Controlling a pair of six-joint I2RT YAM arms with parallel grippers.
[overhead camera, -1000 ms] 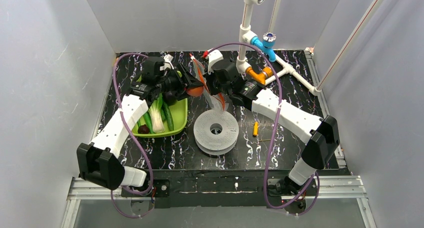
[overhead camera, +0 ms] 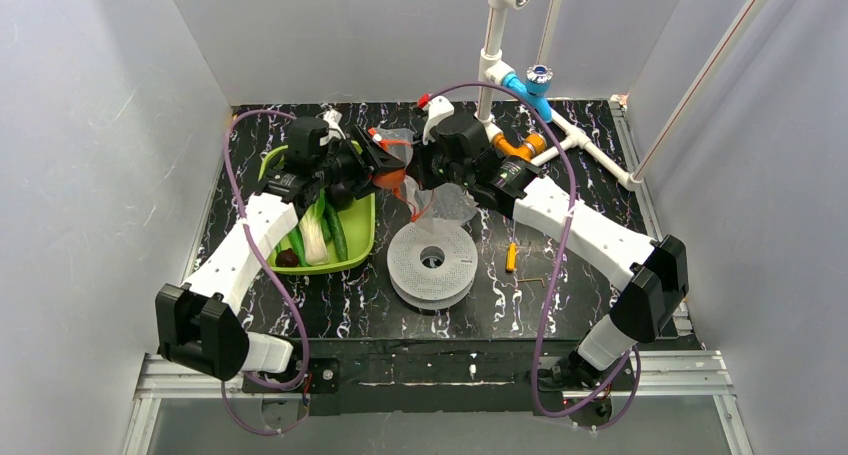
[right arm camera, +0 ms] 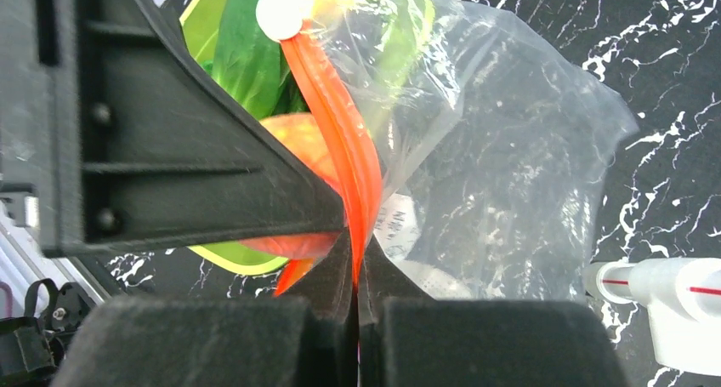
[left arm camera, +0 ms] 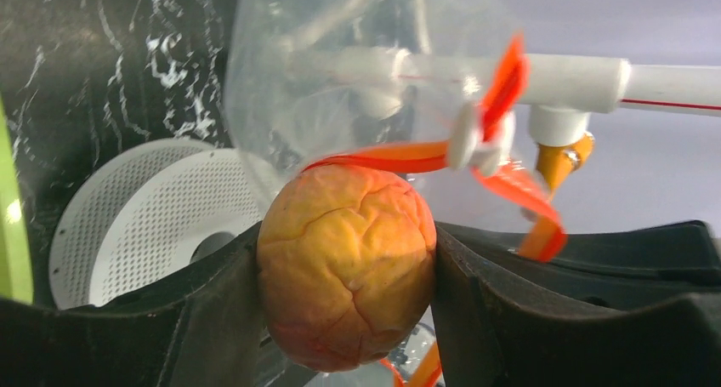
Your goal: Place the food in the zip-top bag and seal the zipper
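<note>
My left gripper is shut on an orange-red round food item, like a tomato [left arm camera: 344,259], with one finger at each side of it. The clear zip top bag [right arm camera: 510,140] hangs by its orange zipper edge, and my right gripper is shut on that edge [right arm camera: 344,123]. In the left wrist view the orange strip with its white slider [left arm camera: 480,140] runs right along the tomato's upper side. From above, both grippers meet over the tub's right edge. Whether any of the tomato is inside the bag's mouth cannot be told.
A green tub [overhead camera: 362,237] with several vegetables stands under my left arm. Two stacked grey perforated discs [overhead camera: 455,265] lie in front of the bag. White pipes [overhead camera: 590,150] rise behind my right arm. A yellow-handled tool [overhead camera: 511,257] lies at right.
The bag's zipper edge has shifted and bent around the tomato, and the bag now spreads more to the right.
</note>
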